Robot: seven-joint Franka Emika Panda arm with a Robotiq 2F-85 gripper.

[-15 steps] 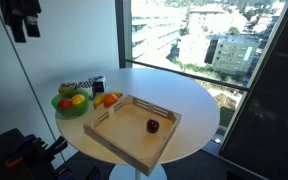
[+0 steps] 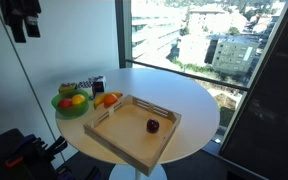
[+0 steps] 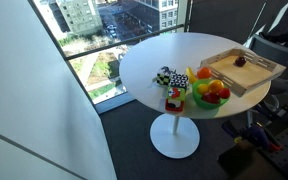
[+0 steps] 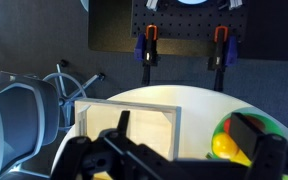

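Observation:
My gripper (image 2: 25, 31) hangs high at the upper left in exterior view 1, well above the table and clear of everything on it. In the wrist view its dark fingers stand wide apart, with nothing held between them. A shallow wooden tray (image 2: 124, 125) rests on the round white table, holding one small dark reddish, round object (image 2: 152, 126). Left of the tray is a green bowl (image 3: 210, 98) filled with red, orange and yellow fruit; the wrist view shows part of this bowl (image 4: 222, 128) at right.
An orange fruit (image 2: 111, 99) and something yellow lie between bowl and tray. Behind them stand a dark container (image 2: 98, 87) and a black-and-white checkered item (image 3: 177, 80). A red-and-green packet (image 3: 176, 99) is near the bowl. The table's far side (image 2: 179, 90) is bare.

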